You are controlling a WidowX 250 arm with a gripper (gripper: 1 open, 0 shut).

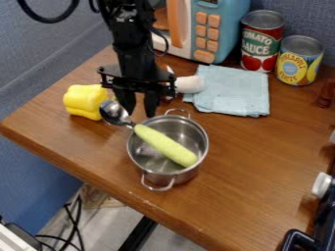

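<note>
My black gripper (139, 98) hangs over the left side of the table, just above and behind the pot; whether its fingers are open or shut is hard to make out. A steel pot (167, 169) holds a spoon's yellow handle (165, 145) lying slanted across it. The metal head of the spoon sticks out over the pot's rim, below my gripper. A yellow bell pepper (82, 101) lies to the left.
A light blue cloth (230, 96) with a white object (190, 84) beside it lies at the back. Cans (261, 44) and a toy microwave (207, 29) stand behind. A black appliance (308, 221) sits at the right edge. The table's middle right is clear.
</note>
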